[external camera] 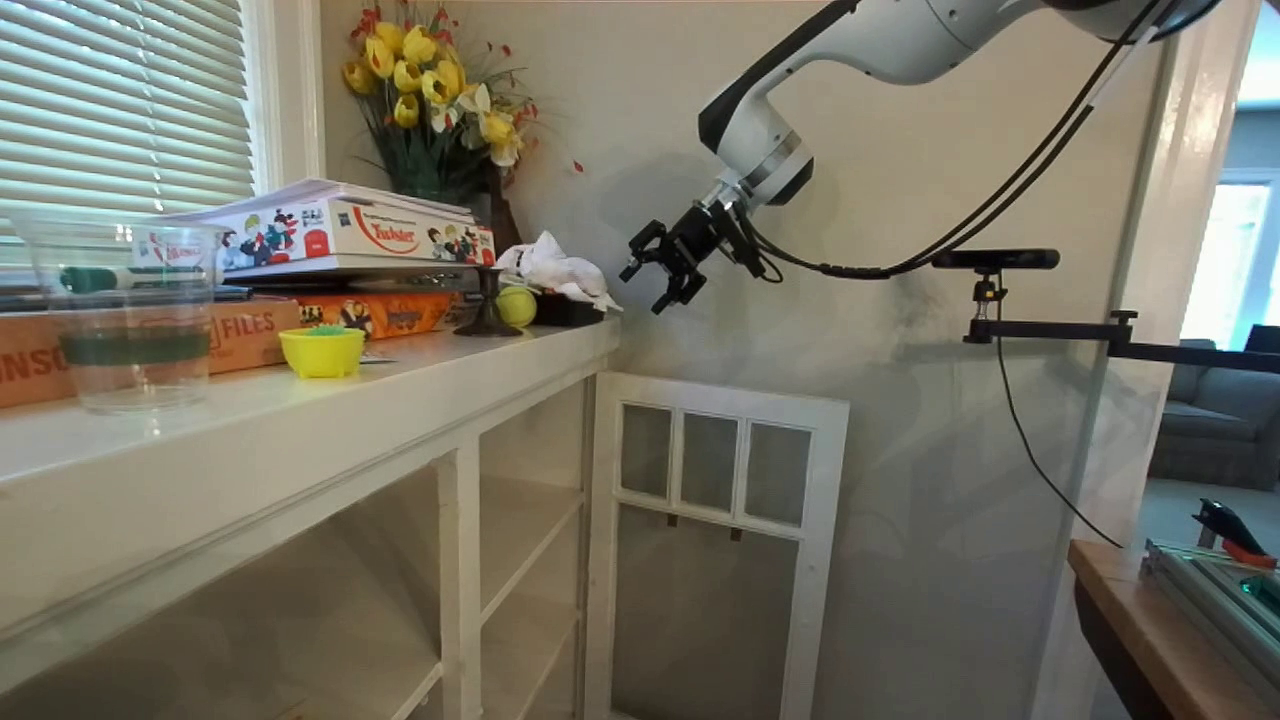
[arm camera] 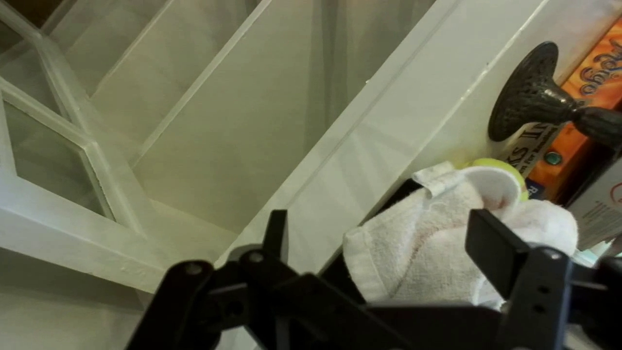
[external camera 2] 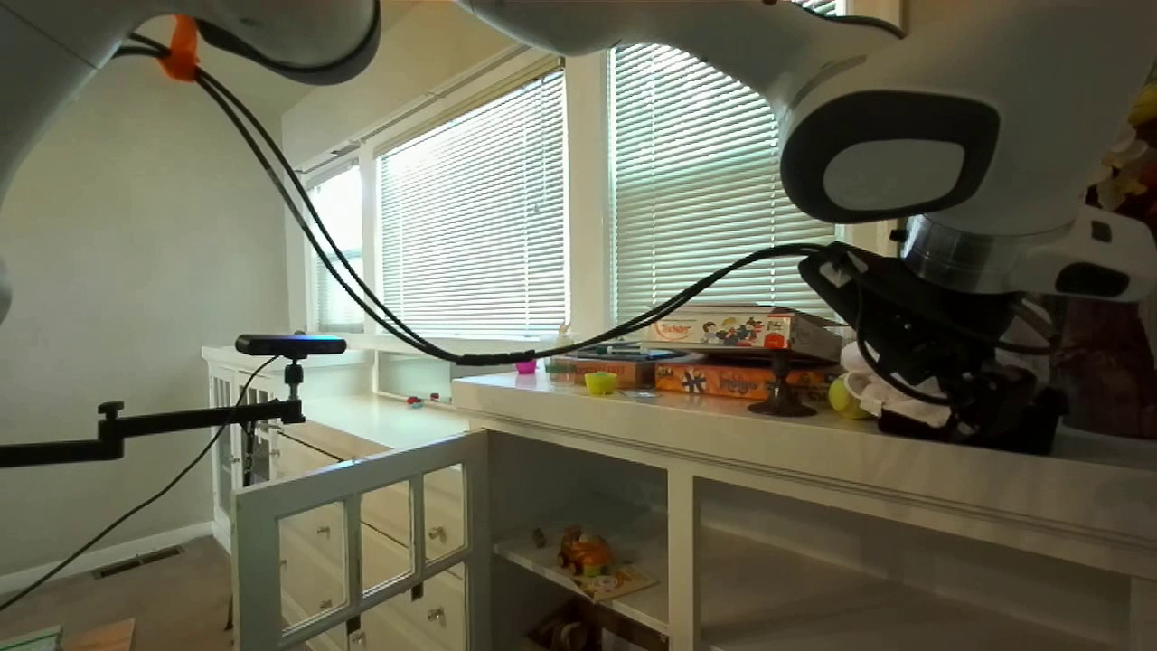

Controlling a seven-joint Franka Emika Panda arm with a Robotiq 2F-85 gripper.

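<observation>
My gripper (external camera: 649, 283) hangs in the air to the right of the counter's far end, its fingers open and nothing held. In the wrist view a white cloth (arm camera: 420, 245) lies crumpled ahead of the gripper, mostly toward the right finger. A black container (external camera: 566, 311) sits beneath the cloth, with only its edge showing in the wrist view. Against the cloth is a yellow-green tennis ball (external camera: 516, 306), largely covered from the wrist camera. A dark metal stand (external camera: 486, 305) rests beside the ball.
Stacked game boxes (external camera: 360, 234) and a flower vase occupy the back of the counter (external camera: 480, 378). Nearer the camera are a yellow bowl (external camera: 321, 353) and a clear plastic cup (external camera: 132, 318). Below, an open cabinet door (external camera: 822, 504) stands out from the shelves.
</observation>
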